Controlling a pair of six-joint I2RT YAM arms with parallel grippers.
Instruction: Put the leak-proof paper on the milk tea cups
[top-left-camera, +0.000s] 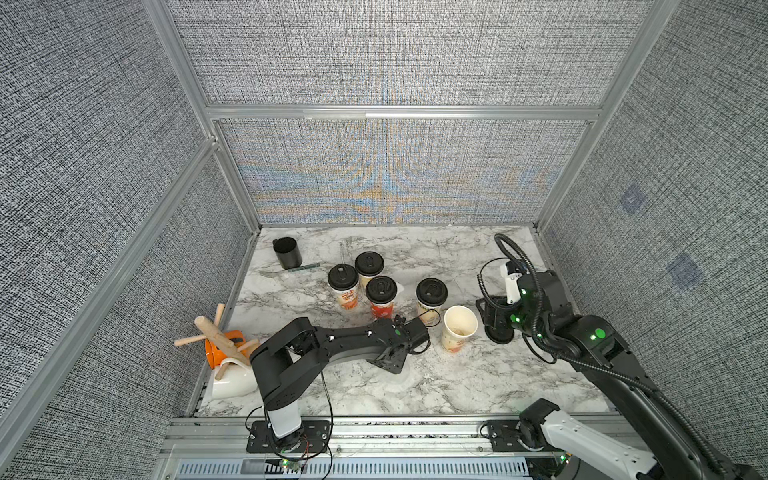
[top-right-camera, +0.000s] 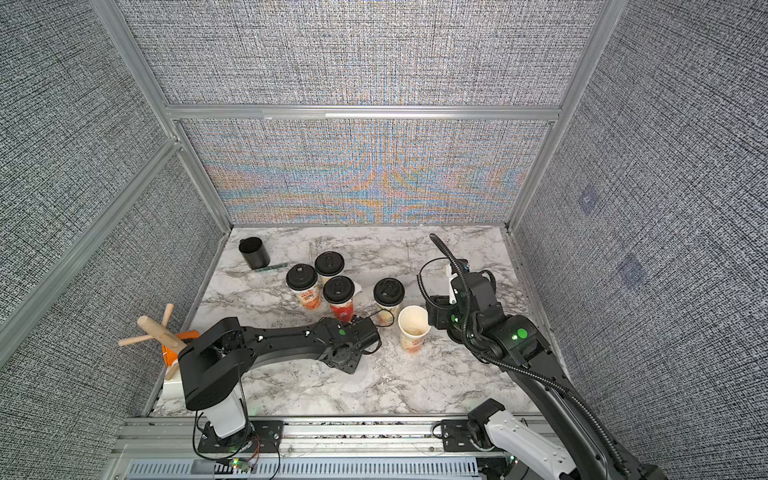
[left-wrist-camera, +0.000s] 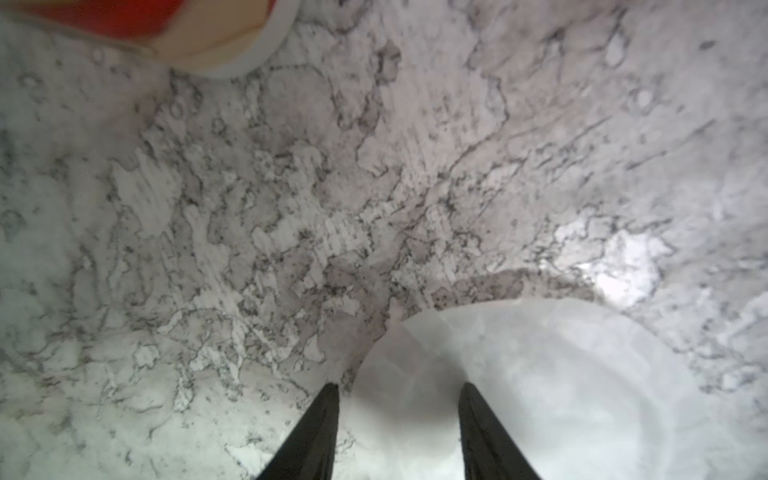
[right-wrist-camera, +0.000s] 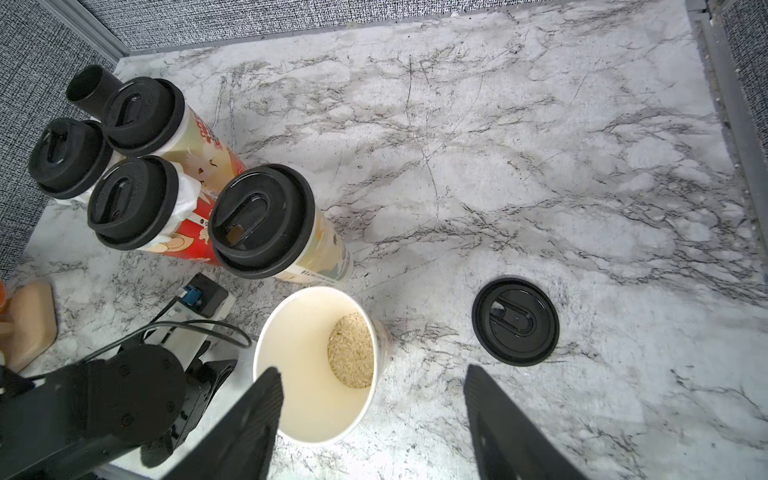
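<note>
The leak proof paper, a thin translucent white disc (left-wrist-camera: 552, 384), lies flat on the table. In the left wrist view my left gripper is part open over its edge, nothing held between the fingers; contact with the paper cannot be made out. An open paper cup (top-left-camera: 460, 321) stands upright without a lid, some tan grains at its bottom. Beside it on the right, my right gripper is open and empty, above the table. Several cups with black lids stand behind and left.
A loose black lid (right-wrist-camera: 516, 320) lies right of the open cup. A black mug (top-left-camera: 287, 252) is at the back left; an orange container (top-left-camera: 224, 348) with wooden tools is at the left edge. The back right table is clear.
</note>
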